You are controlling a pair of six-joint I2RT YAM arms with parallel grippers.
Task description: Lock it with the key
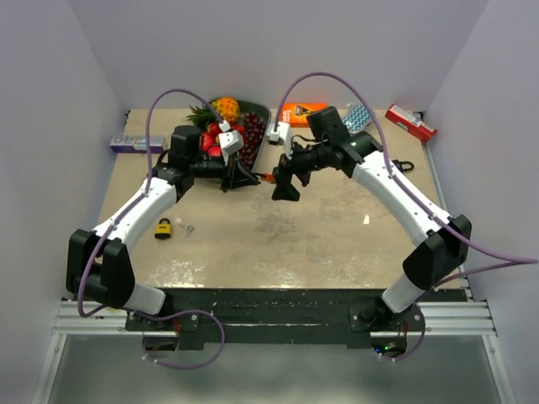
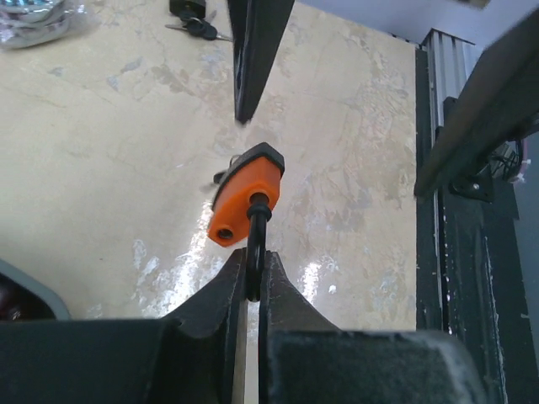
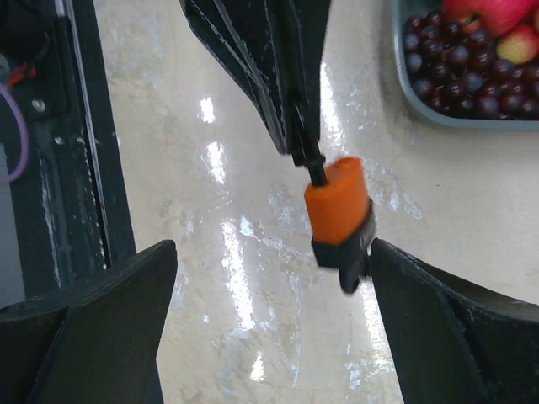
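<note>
An orange-bodied padlock with a black bottom hangs between the two grippers at table centre, also seen in the right wrist view [image 3: 335, 206]. My left gripper is shut on its black shackle, holding it above the table. My right gripper stands open just beyond the padlock, its fingers apart on either side with the padlock clear between or ahead of them. A small piece, possibly the key, sticks out from the padlock's bottom; it is partly hidden.
A fruit basket [image 1: 264, 114] sits behind the left arm. A yellow padlock [image 1: 163, 229] and small keys [image 1: 189, 229] lie front left. A black padlock [image 1: 402, 166] lies at the right, boxes along the back. The front middle of the table is clear.
</note>
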